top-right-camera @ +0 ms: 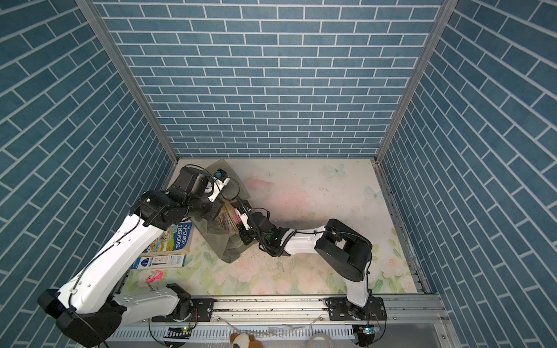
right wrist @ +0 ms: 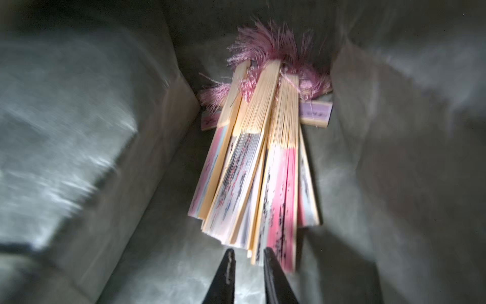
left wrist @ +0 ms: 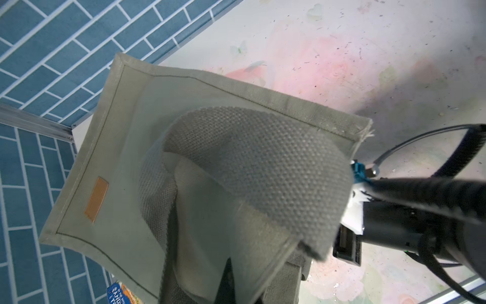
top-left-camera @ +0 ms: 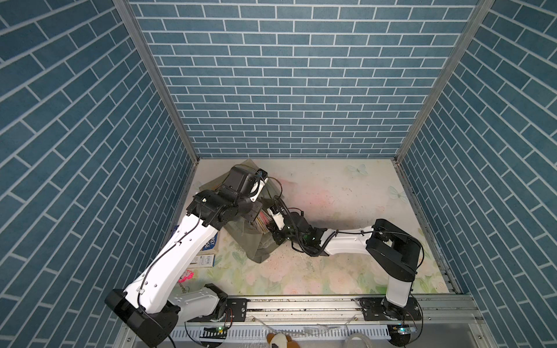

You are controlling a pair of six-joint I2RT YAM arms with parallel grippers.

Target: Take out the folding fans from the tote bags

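The grey-green tote bag [top-left-camera: 249, 249] lies on its side at the table's left, with a woven strap [left wrist: 263, 162] folded across it. My left gripper is over the bag, shut; only a dark fingertip shows at the strap, and whether anything thin is between the fingers is hidden. My right gripper reaches into the bag's mouth, its fingers part open with nothing between them. Just beyond them several folding fans [right wrist: 253, 167] with pink tassels lie in a pile on the bag's floor.
Books [top-right-camera: 174, 237], a flat white box [top-right-camera: 156, 261] and a small pink item [top-right-camera: 154, 277] lie at the left front. The table's right half [top-right-camera: 325, 191] is mostly clear. Brick walls enclose the back and sides.
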